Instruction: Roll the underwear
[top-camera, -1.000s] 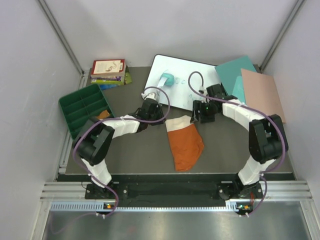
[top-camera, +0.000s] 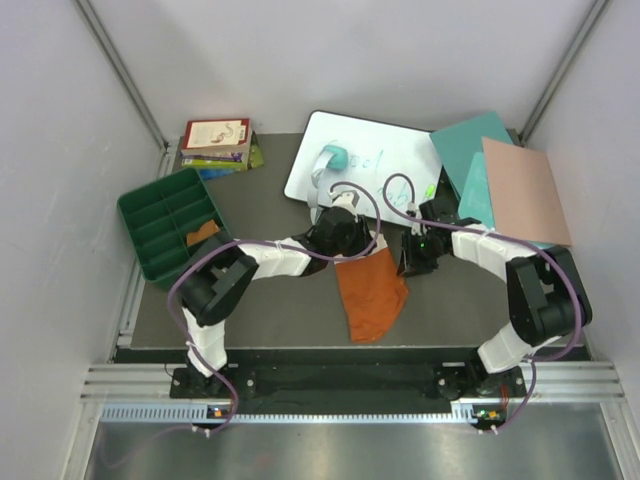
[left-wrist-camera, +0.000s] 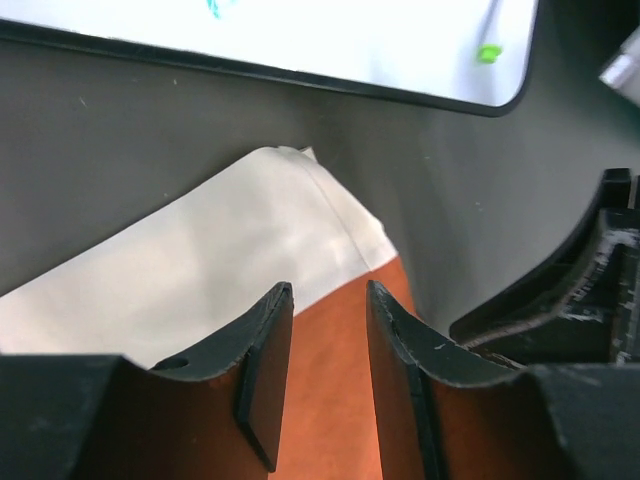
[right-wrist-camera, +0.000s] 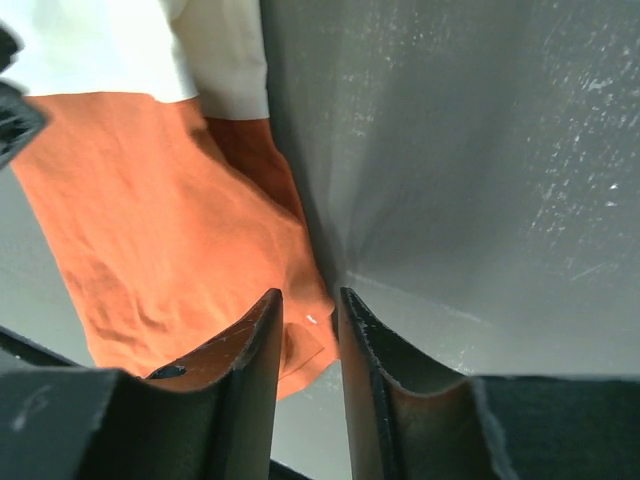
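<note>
Orange underwear (top-camera: 370, 300) with a white waistband lies folded lengthwise on the dark table, its white end toward the whiteboard. My left gripper is over the line where the white band (left-wrist-camera: 250, 215) meets the orange cloth, its fingers parted and no cloth visibly caught. At the right-hand edge of the orange cloth (right-wrist-camera: 180, 240), my right gripper has its fingertips a small gap apart. A cloth corner shows at and behind that gap; whether the pads touch it is hard to tell. In the top view, the left arm covers part of the white band.
Behind the cloth lies a whiteboard (top-camera: 310, 130) with a teal-topped object (top-camera: 336, 158) on it. A green compartment box (top-camera: 155, 235) stands left, books (top-camera: 217, 135) behind it, and folders (top-camera: 525, 190) at the right. Table space in front of the left arm is clear.
My left gripper has moved right over the white band. The right gripper came forward from the band's corner to the orange side edge. The underwear looks unmoved.
</note>
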